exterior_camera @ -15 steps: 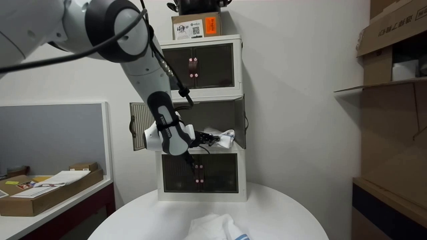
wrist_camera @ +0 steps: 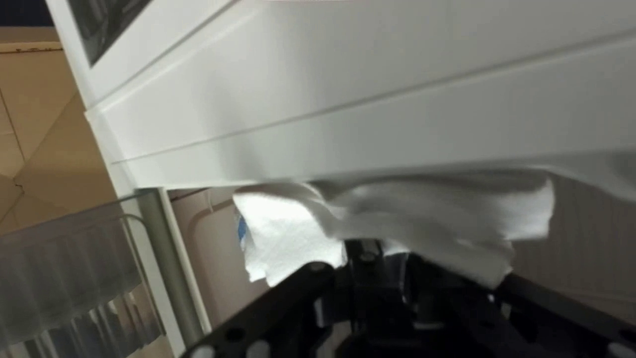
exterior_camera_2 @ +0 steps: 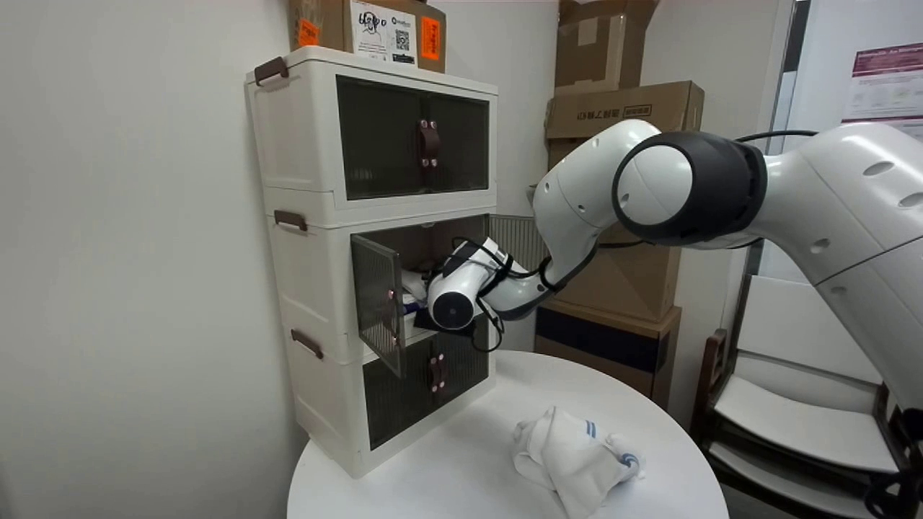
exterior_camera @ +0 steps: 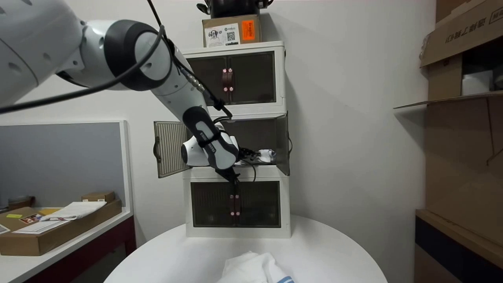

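A white cloth with a bit of blue (wrist_camera: 292, 232) fills the space in front of my gripper, which is shut on it; the fingertips are partly covered by its folds. In exterior view 1 the same cloth (exterior_camera: 266, 156) shows inside the open middle compartment of the white cabinet (exterior_camera: 238, 233), toward its right side. Both doors of that compartment stand open, the left door (exterior_camera: 170, 148) and the right door (exterior_camera: 283, 144). A second white towel with blue stripes (exterior_camera_2: 567, 458) lies crumpled on the round table (exterior_camera_2: 415, 484).
The cabinet's upper doors (exterior_camera: 250, 78) and lower doors (exterior_camera: 259, 203) are closed. The compartment's frame (wrist_camera: 334, 143) runs close by the cloth in the wrist view. A cardboard box (exterior_camera: 231, 30) sits on top, and more boxes (exterior_camera: 464, 165) stand at the right.
My arm has moved deeper into the middle compartment and slightly up and right. The held cloth, which hung over the compartment's front edge, is now farther inside.
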